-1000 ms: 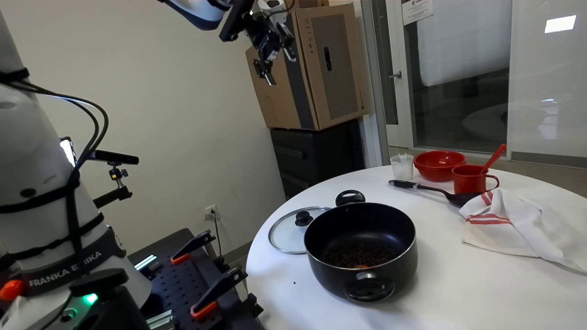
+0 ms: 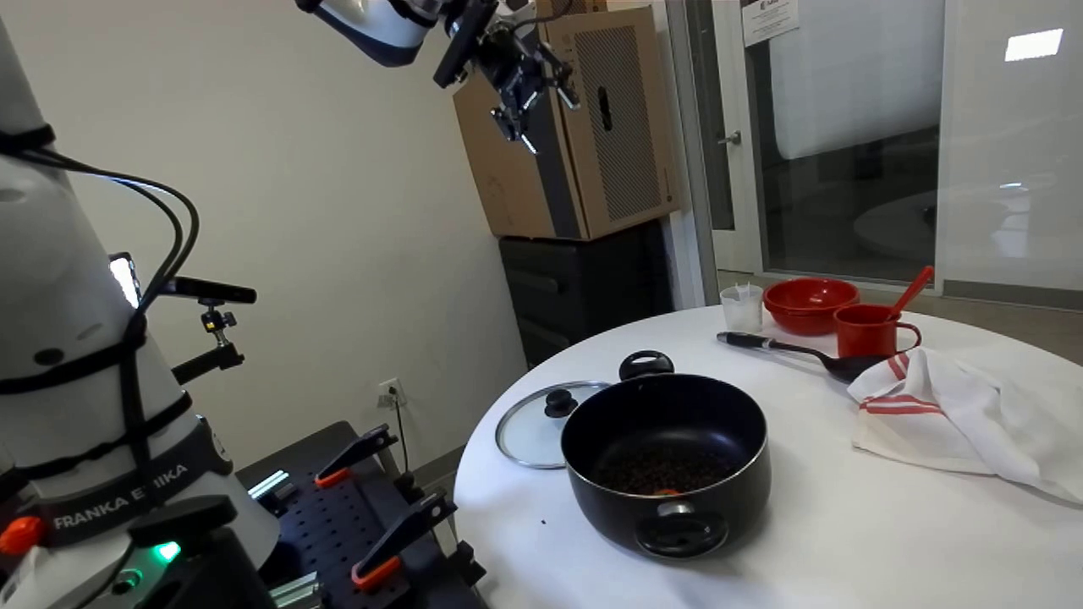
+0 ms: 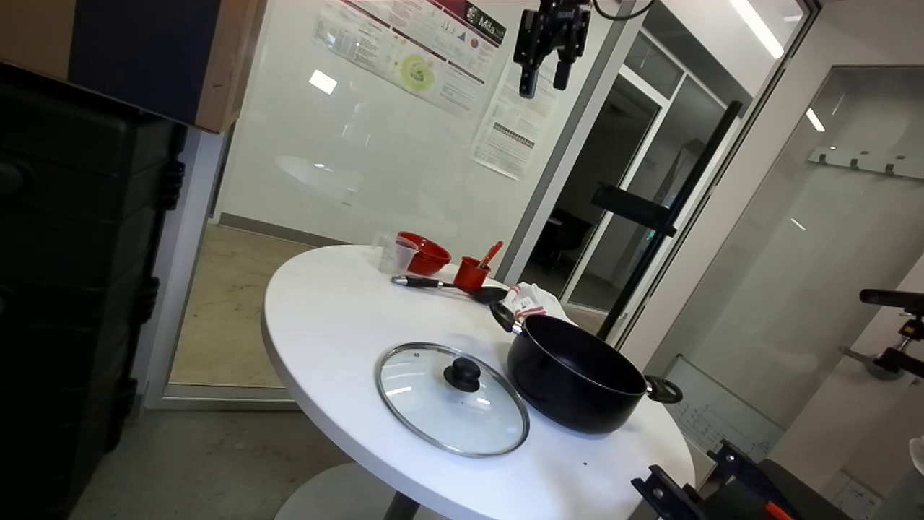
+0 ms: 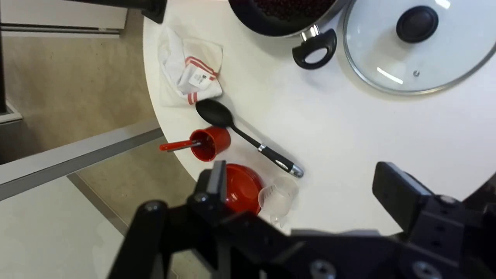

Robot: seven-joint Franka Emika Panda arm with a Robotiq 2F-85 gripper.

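High above the table my gripper (image 2: pixel 550 123) stands open, its two fingers wide apart and nothing between them. A black pot (image 2: pixel 665 467) with dark beans in its bottom sits uncovered on the white table. Beside it lies the glass lid (image 3: pixel 450 400), knob up, flat on the table. In the wrist view a black spoon (image 4: pixel 255 140) rests near a red mug (image 4: pixel 214 142) that has a red-handled utensil in it. A red bowl (image 4: pixel 242 188) and a clear plastic cup (image 4: pixel 279 197) are close together, and the finger on the left partly covers the bowl.
A white towel with red stripes (image 2: pixel 949 411) lies crumpled near the table's edge. Much of the white table (image 4: pixel 344 135) between lid, spoon and cup is bare. A large cardboard box (image 2: pixel 619 132) stands on black drawers behind the arm.
In exterior view 1 my gripper has shifted to the right and stays high and open. The pot, lid and other tableware have not moved.
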